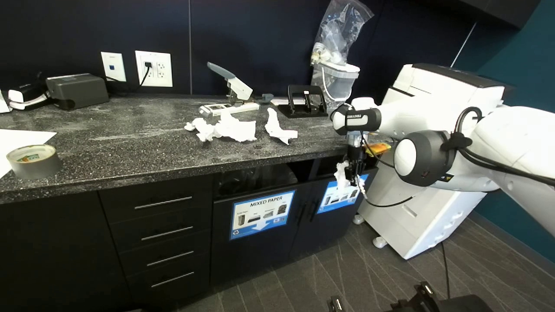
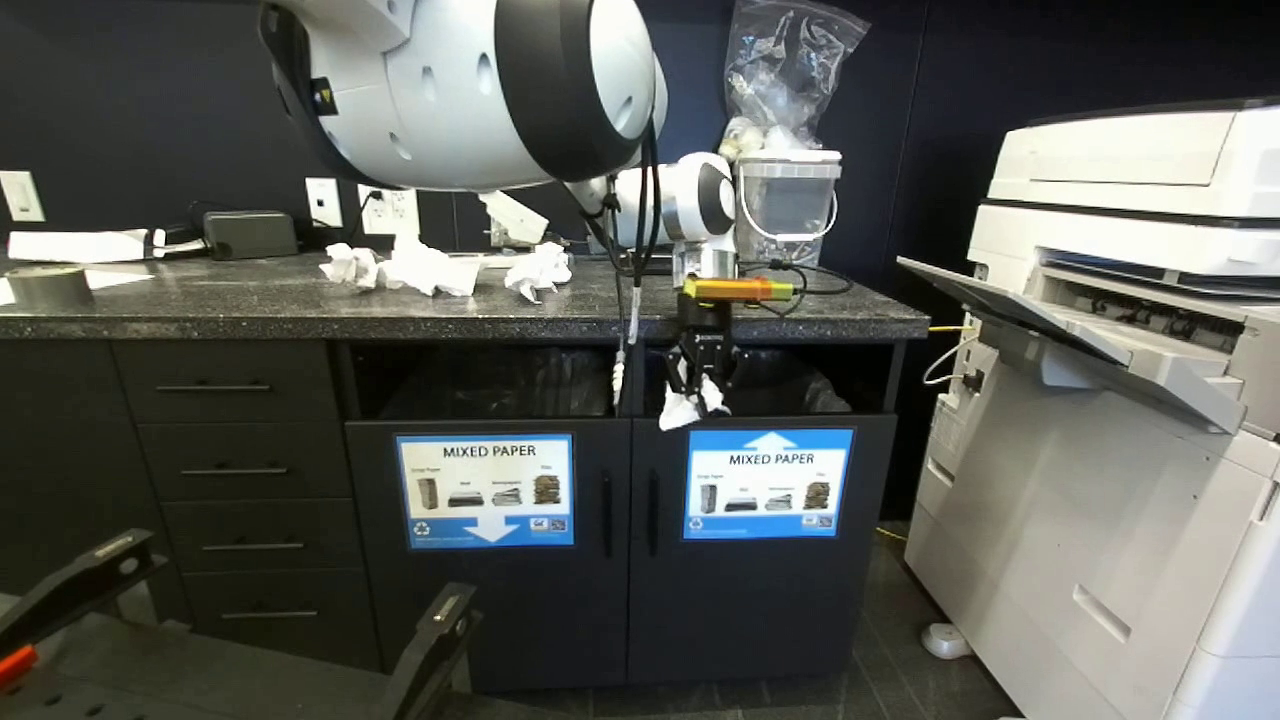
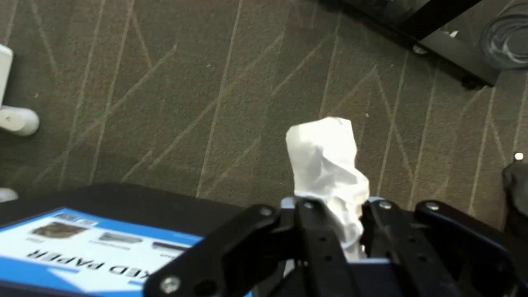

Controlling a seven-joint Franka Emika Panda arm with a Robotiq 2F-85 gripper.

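A crumpled white paper is pinched in my gripper, which is shut on it. In the second exterior view the gripper points down before the opening above the right cabinet door, and the paper pokes out below its fingers. The first exterior view shows the same paper hanging at the left of the fingers, over the right "MIXED PAPER" sign. More crumpled white papers lie on the counter, with one separate piece to their right.
Open bin slots sit under the counter edge behind the two doors. A stapler, a hole punch and a bucket stand toward the wall. The printer is at the right.
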